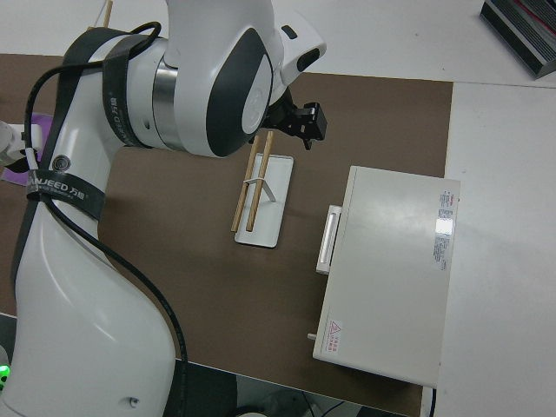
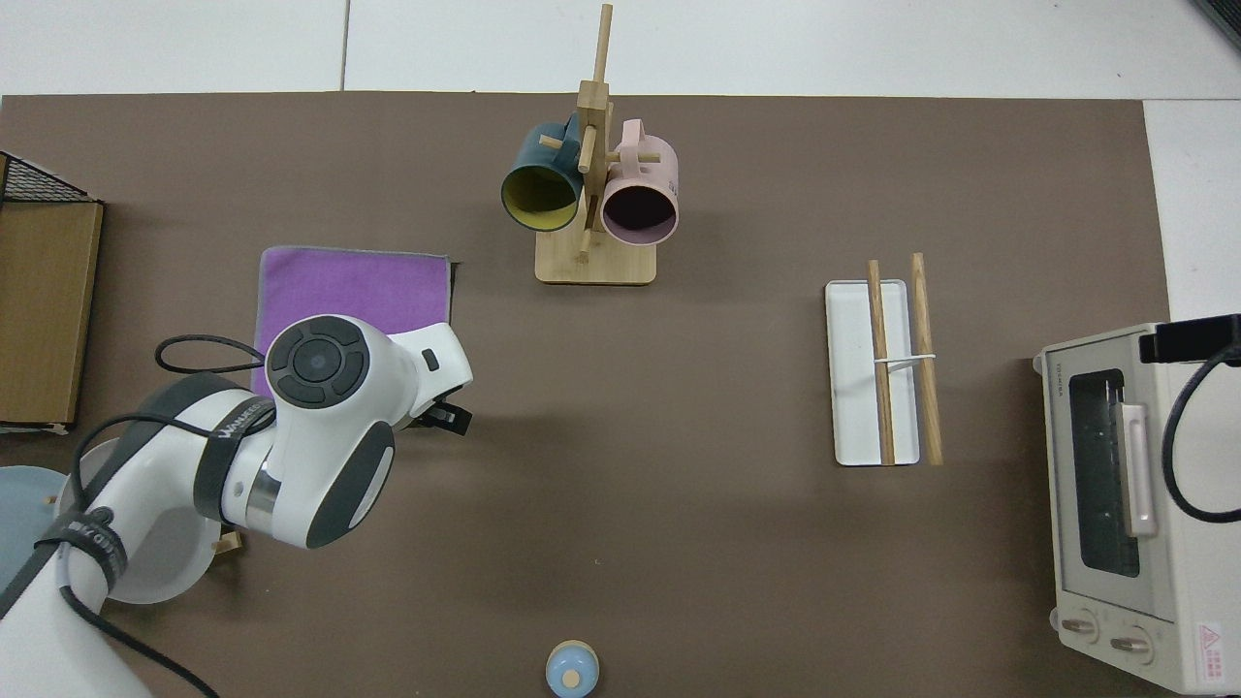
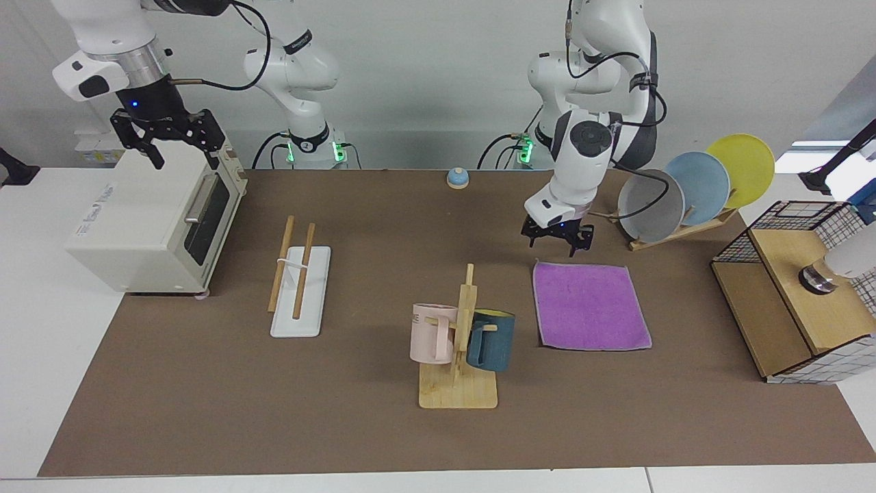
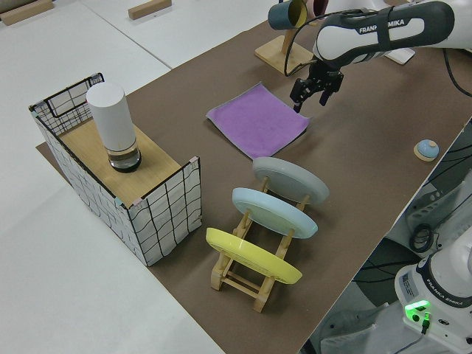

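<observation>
A white arm with a black gripper (image 3: 558, 238) hangs near the purple cloth (image 3: 591, 305), on the plate rack side; in the top view its housing covers part of the cloth. Another black gripper (image 3: 168, 140) is at the upper left of the left view, over or beside the white oven (image 2: 1105, 489). Neither finger can be judged clearly. A wooden stand holds a teal mug (image 2: 537, 192) and a pink mug (image 2: 646, 174). A white board with two wooden rods (image 2: 852, 384) lies right of centre. A small blue round object (image 2: 572, 669) sits at the front edge.
A rack of grey, blue and yellow plates (image 4: 254, 258) stands beside the cloth. A wire-walled wooden shelf (image 4: 158, 164) with a white cylinder (image 4: 113, 118) stands at that end. The middle of the mat is clear.
</observation>
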